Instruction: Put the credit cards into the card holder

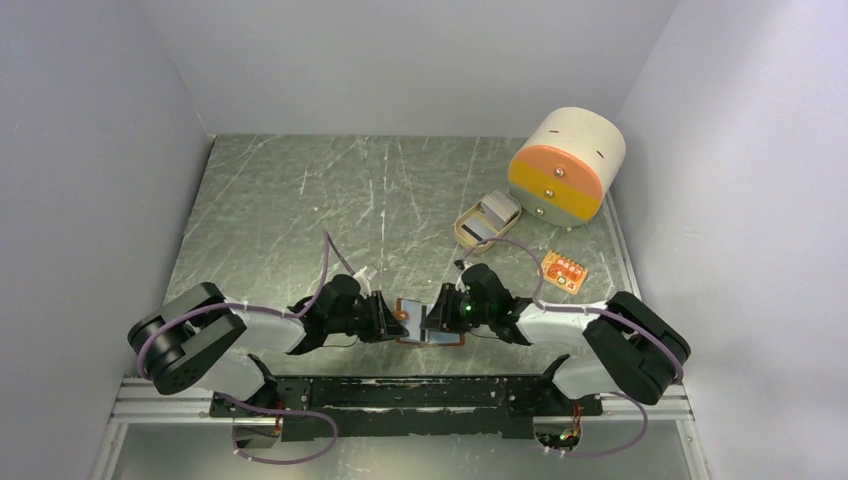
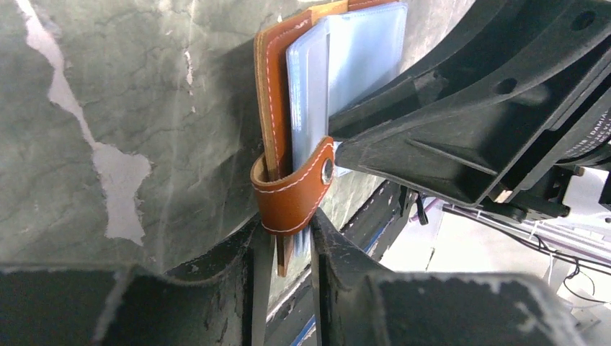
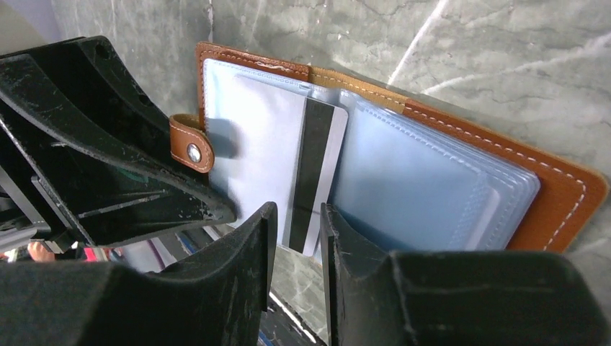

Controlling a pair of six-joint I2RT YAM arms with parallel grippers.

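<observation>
The open card holder, brown leather with clear sleeves, lies flat at the table's front. A white credit card with a black stripe is partly in its left sleeve, and its striped end sticks out over the middle. My right gripper is part open over that end, with a gap between its fingers. At the holder's left edge, my left gripper has its fingers around the edge, near the snap strap; whether they grip it is unclear. More white cards sit in a box at the back right.
The beige box holding cards stands in front of a coloured drawer cabinet. An orange notepad lies right of the box. Clear table stretches across the left and middle.
</observation>
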